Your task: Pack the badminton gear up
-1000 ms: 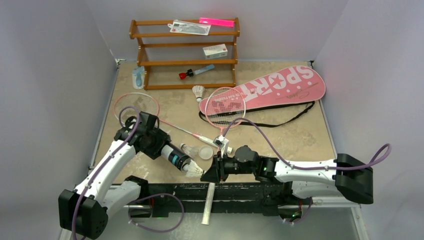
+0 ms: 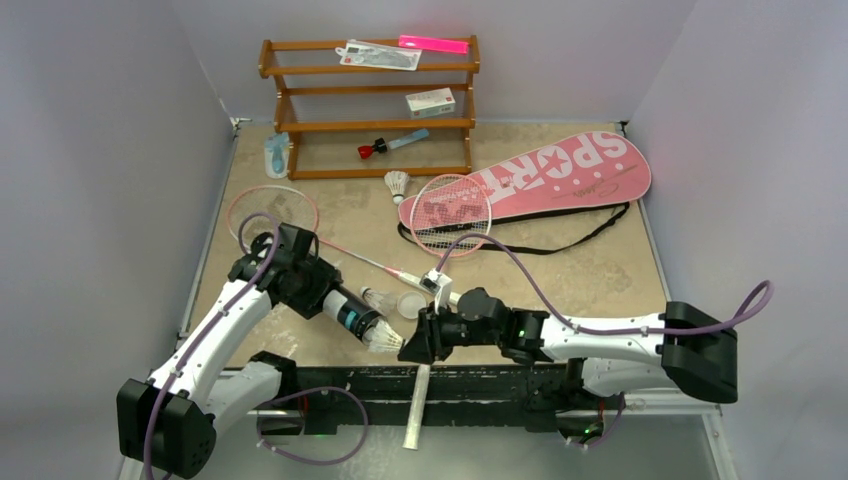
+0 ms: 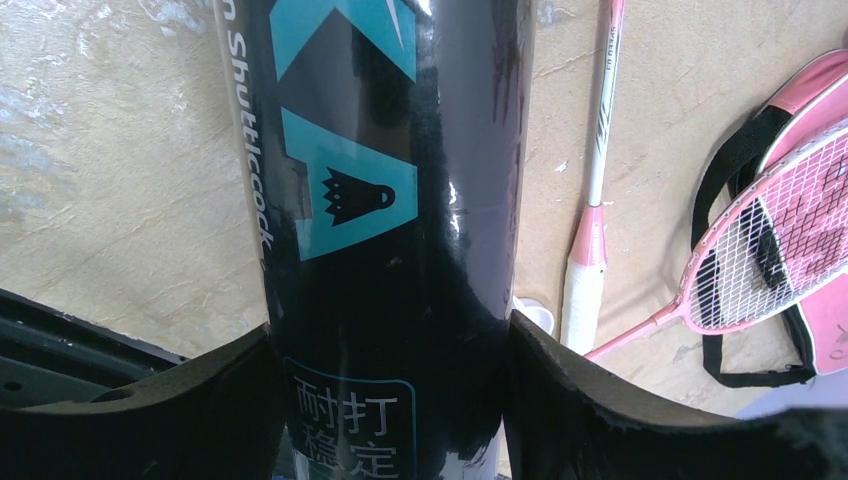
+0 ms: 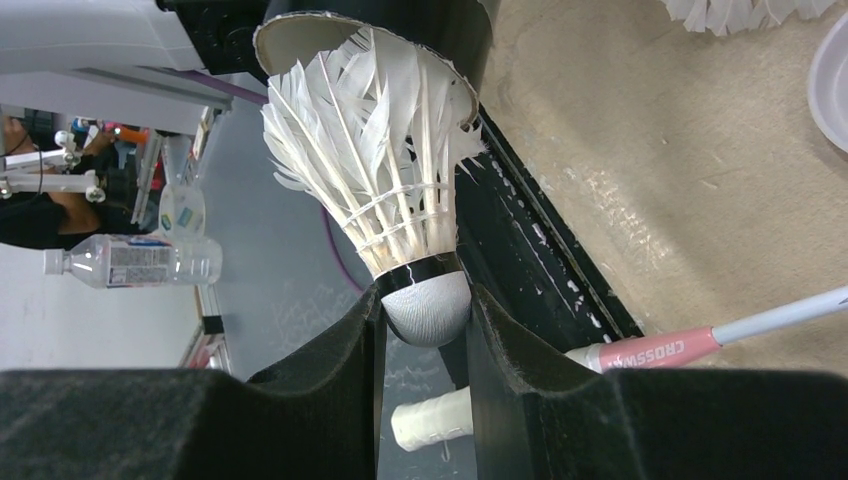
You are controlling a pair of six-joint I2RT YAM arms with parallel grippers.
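Observation:
A black shuttlecock tube [image 3: 390,200] with teal labels lies between the fingers of my left gripper, which is shut on it. In the top view the tube [image 2: 352,312] points down and right. My right gripper is shut on the cork of a white feather shuttlecock [image 4: 385,170]. The feather tips reach the tube's open mouth [image 4: 300,30], and some sit just inside its rim; a few stick out at the right side. Two more shuttlecocks lie on the table, one beside the tube [image 2: 378,299] and one near the rack [image 2: 397,183].
A round white lid [image 2: 411,305] lies near the tube. Two pink rackets, one at left [image 2: 273,208] and one at centre [image 2: 451,215], rest around the pink bag [image 2: 560,175]. Behind stands a wooden rack [image 2: 370,126]. One racket handle [image 2: 417,405] overhangs the front edge.
My right arm has shifted slightly left and the shuttlecock with it, a little nearer the tube. The left arm and tube look unmoved.

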